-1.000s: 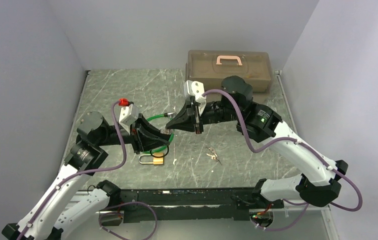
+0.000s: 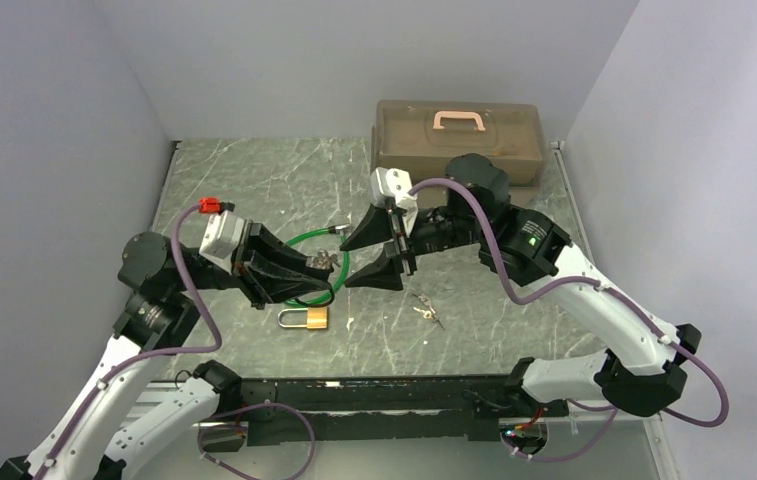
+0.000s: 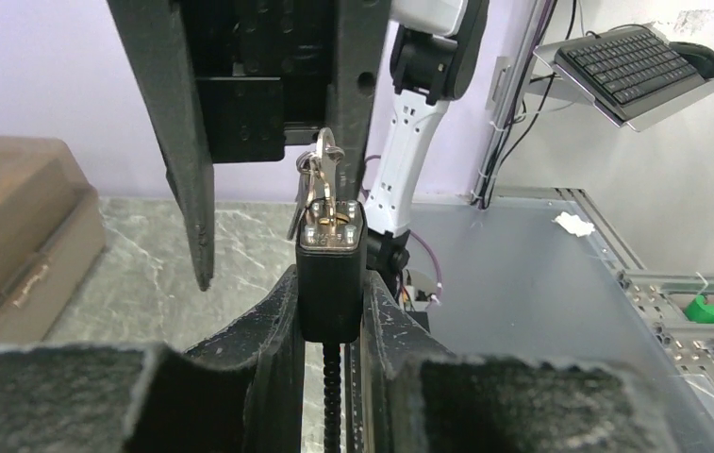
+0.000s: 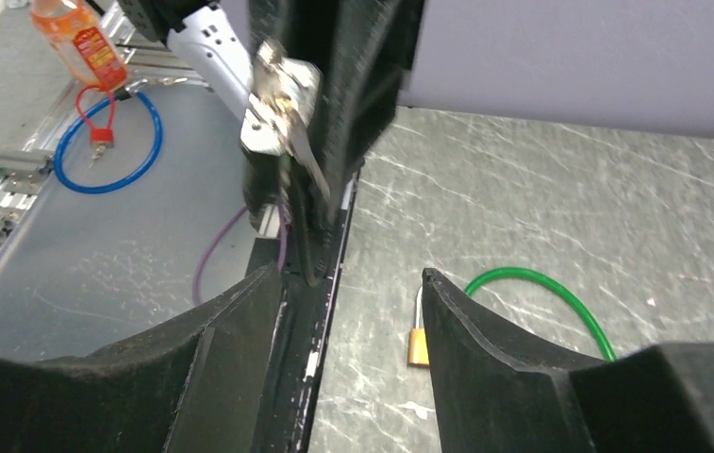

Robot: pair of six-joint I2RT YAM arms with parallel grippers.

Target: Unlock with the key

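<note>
My left gripper is shut on a black lock, with keys standing in its top, one seemingly inserted. My right gripper is open, nothing between its fingers, just right of the lock in the top view. In the right wrist view the lock's top with the keys is blurred, beyond the open fingertips. A brass padlock and loose keys lie on the marble table.
A green cable loop lies under the grippers. A brown toolbox stands at the back right. The table's back left is clear, and grey walls enclose the table.
My right gripper has opened from around the keys. My left gripper has moved left with the lock, away from the right fingertips.
</note>
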